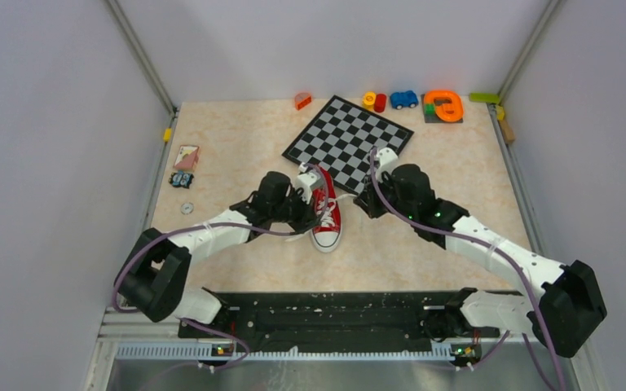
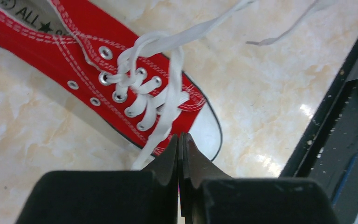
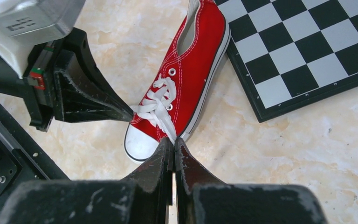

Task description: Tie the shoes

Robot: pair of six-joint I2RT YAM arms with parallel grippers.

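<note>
A red canvas shoe point(image 1: 326, 220) with a white toe cap lies on the table, toe toward the robot. Its white laces cross over the eyelets, with a loop point(image 2: 144, 44) at their upper end. From there one lace point(image 2: 200, 30) stretches toward my right gripper, which is shut on it beside the shoe. Another white lace point(image 2: 170, 102) runs down over the toe side and passes behind my left gripper. That gripper is shut just above the shoe, its tips close to the laces; nothing shows between its fingers.
A black-and-grey checkerboard point(image 1: 347, 134) lies just behind the shoe. Toys, among them a blue car point(image 1: 404, 99) and an orange ring point(image 1: 443, 106), line the back edge. Small items, including a card box point(image 1: 187, 157), sit at the left. Table right of the shoe is clear.
</note>
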